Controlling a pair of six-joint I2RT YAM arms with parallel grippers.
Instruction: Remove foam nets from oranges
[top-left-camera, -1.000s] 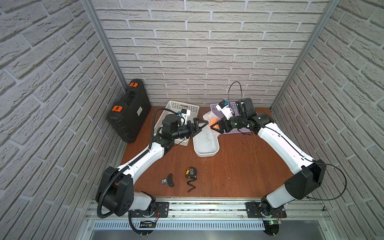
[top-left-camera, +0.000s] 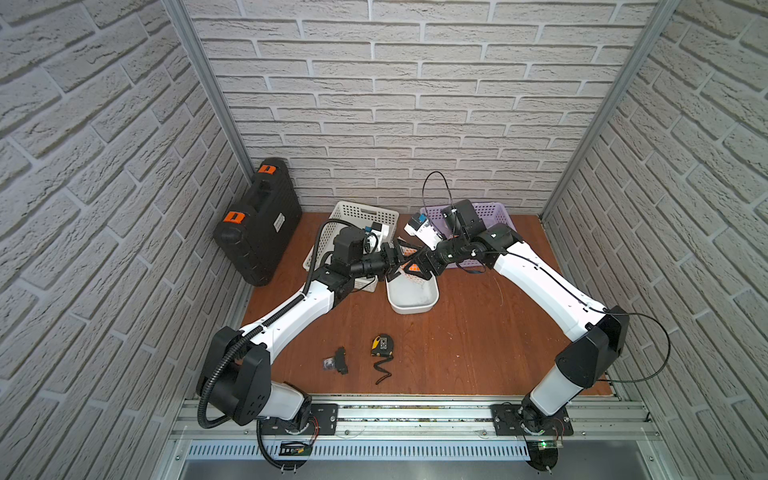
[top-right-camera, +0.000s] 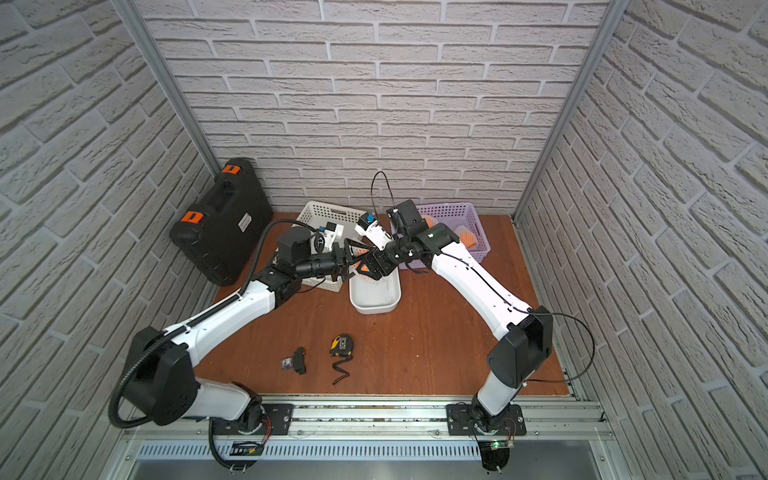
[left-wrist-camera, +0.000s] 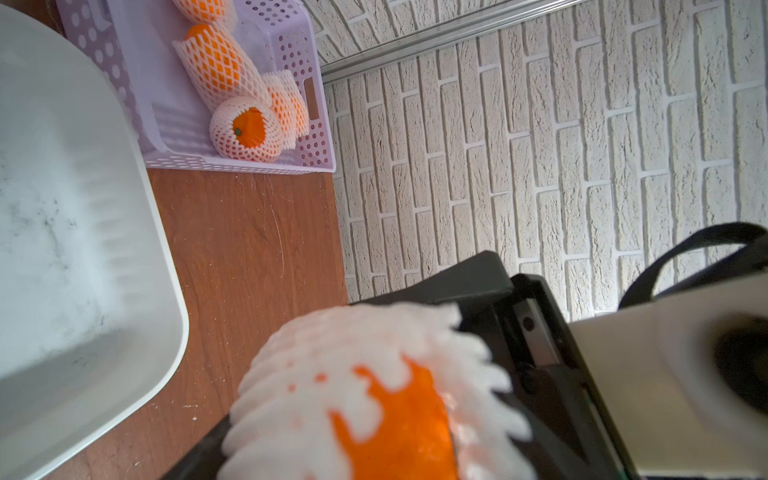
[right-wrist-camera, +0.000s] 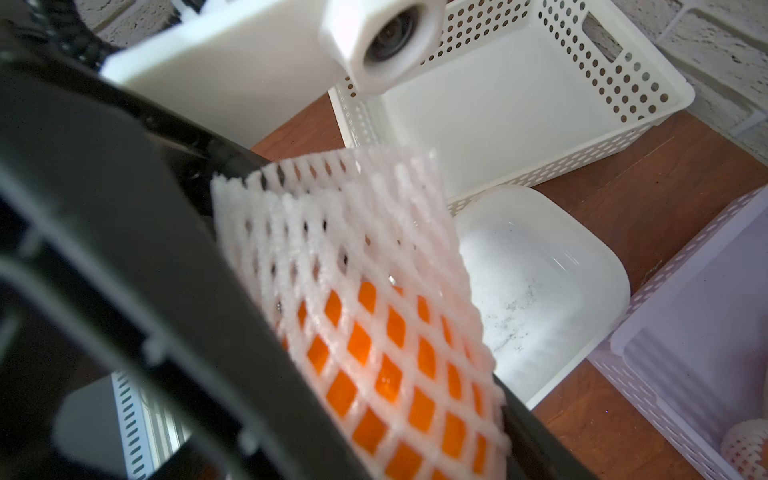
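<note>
An orange in a white foam net (right-wrist-camera: 384, 360) is held between my two grippers above the white tray. The net's end extends loose beyond the fruit in the right wrist view, and orange skin shows through a wide opening in the left wrist view. My left gripper (top-left-camera: 397, 257) reaches in from the left and my right gripper (top-left-camera: 420, 260) from the right, their fingers overlapping around the fruit. How far either finger is closed is hard to see. More netted oranges (left-wrist-camera: 220, 68) lie in the purple basket.
The white tray (top-left-camera: 413, 307) is directly below, a cream basket (right-wrist-camera: 512, 104) behind left, the purple basket (top-right-camera: 456, 209) behind right. A black case (top-left-camera: 256, 224) stands left. A tape measure (top-left-camera: 382, 345) and small dark object lie at front; the right front table is clear.
My right gripper has moved left with the netted orange to meet my left gripper, which has shifted only slightly. The two now overlap over the white tray.
</note>
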